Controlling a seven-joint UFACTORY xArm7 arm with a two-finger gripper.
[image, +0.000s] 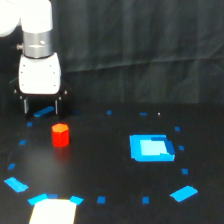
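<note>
High at the left, my gripper points down with its two dark fingers spread wide. No object shows between them. A red block stands on the black table, lower in the picture than the gripper and a little to its right, clear of the fingers. To the right of the table's middle lies a blue-edged square with a white centre; whether it is flat or has raised walls, I cannot tell.
A bright white patch lies at the bottom left edge. Strips of blue tape and several small blue marks dot the tabletop. Between the red block and the blue-edged square the table is clear. A dark curtain hangs behind.
</note>
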